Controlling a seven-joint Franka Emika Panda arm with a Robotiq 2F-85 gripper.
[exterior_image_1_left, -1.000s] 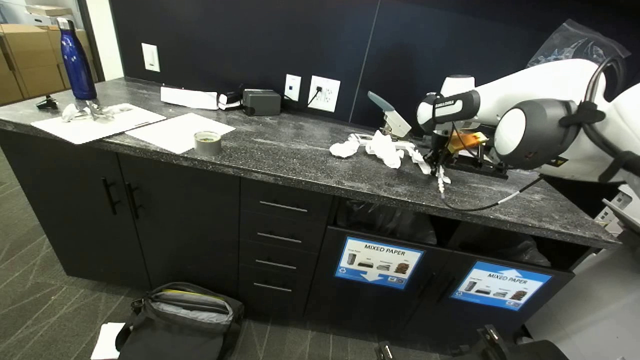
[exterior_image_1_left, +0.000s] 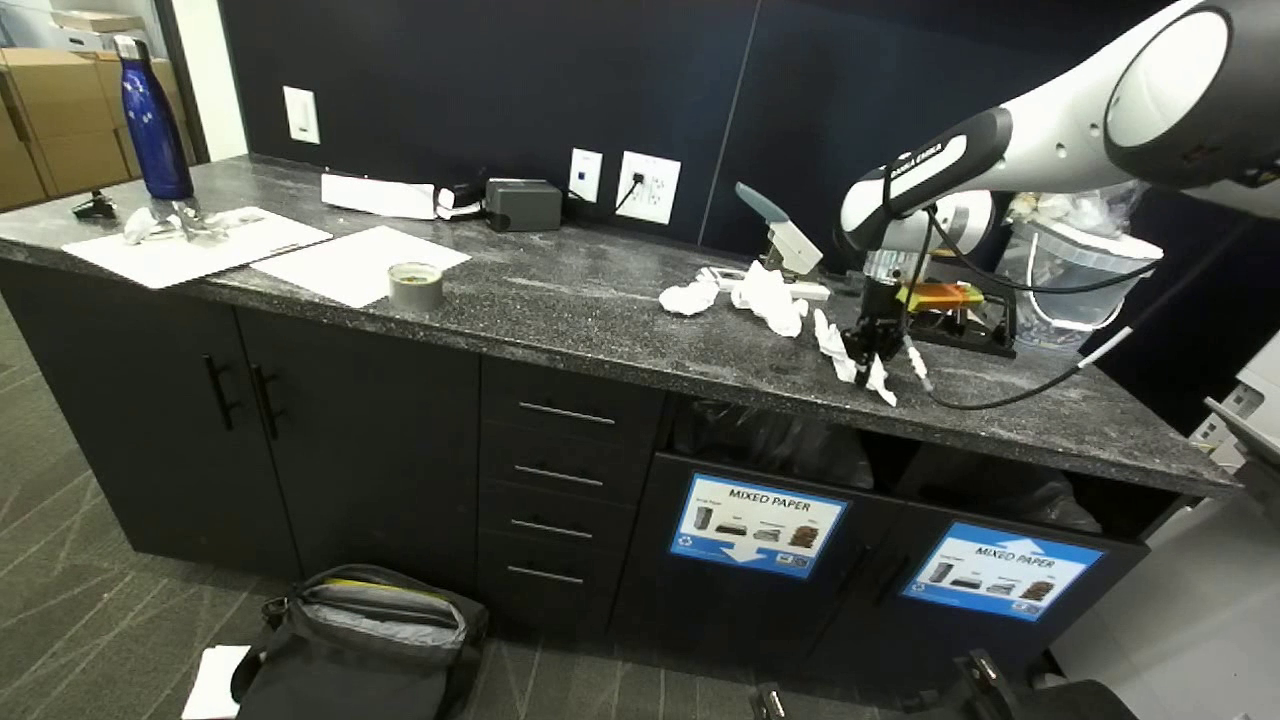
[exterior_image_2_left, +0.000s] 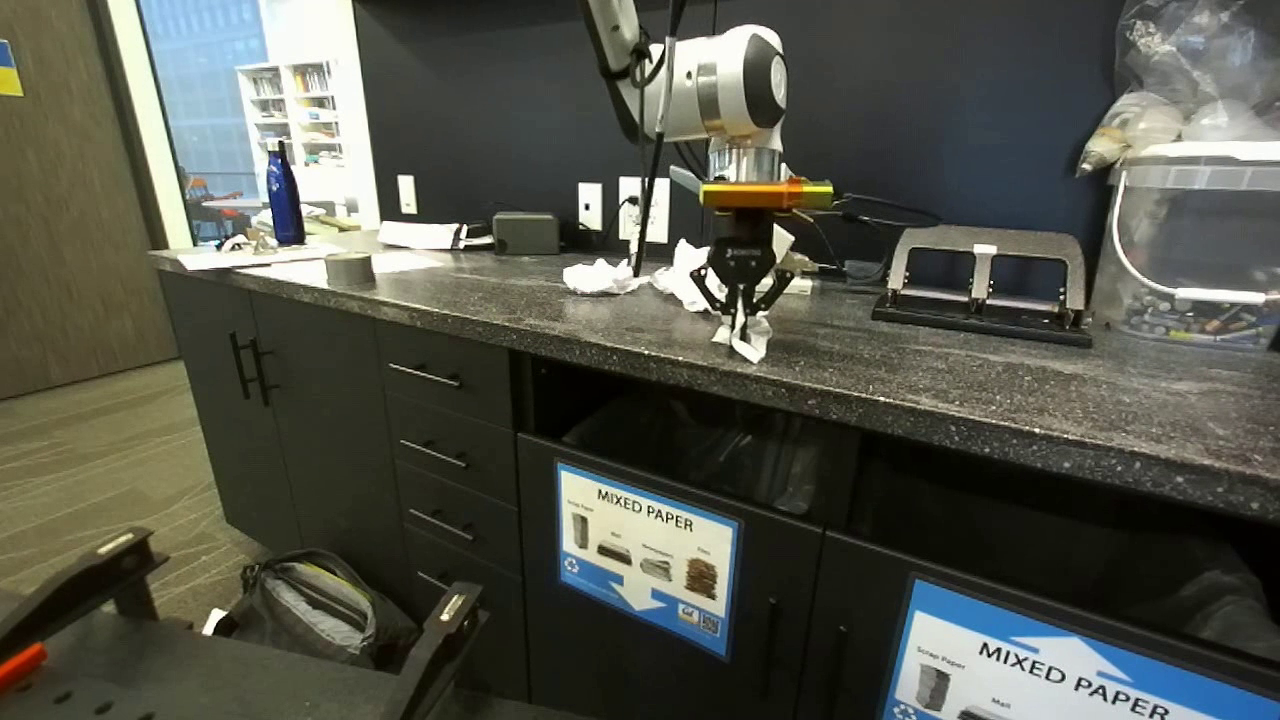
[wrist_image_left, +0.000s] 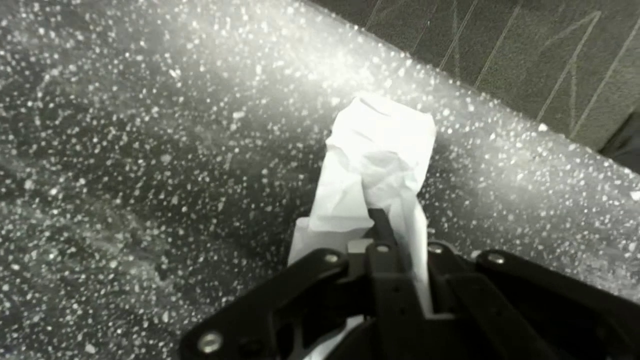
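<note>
My gripper (exterior_image_2_left: 740, 322) is shut on a crumpled piece of white paper (wrist_image_left: 384, 141), low over the counter close to its front edge. In the wrist view the paper sticks out past the black fingers (wrist_image_left: 382, 231) on both sides, and its lower part is hidden behind them. Exterior view 1 shows the same paper (exterior_image_1_left: 831, 340) on either side of the gripper. Whether it touches the counter I cannot tell. Two more crumpled papers lie behind and to the left: a small wad (exterior_image_1_left: 687, 298) and a larger one (exterior_image_1_left: 769, 300).
A stapler (exterior_image_1_left: 786, 244) stands behind the wads, and a black hole punch (exterior_image_2_left: 984, 282) with a clear bucket (exterior_image_2_left: 1188, 240) is to the right. Below the counter edge is an open bin slot (exterior_image_2_left: 696, 438) above a "Mixed Paper" sign. A tape roll (exterior_image_1_left: 415, 286) sits left, near white paper sheets and a blue water bottle.
The gripper and the held paper have come forward, away from the wall toward the counter's front edge. The arm has swung round and its upper links stand higher. The other wads have stayed put.
</note>
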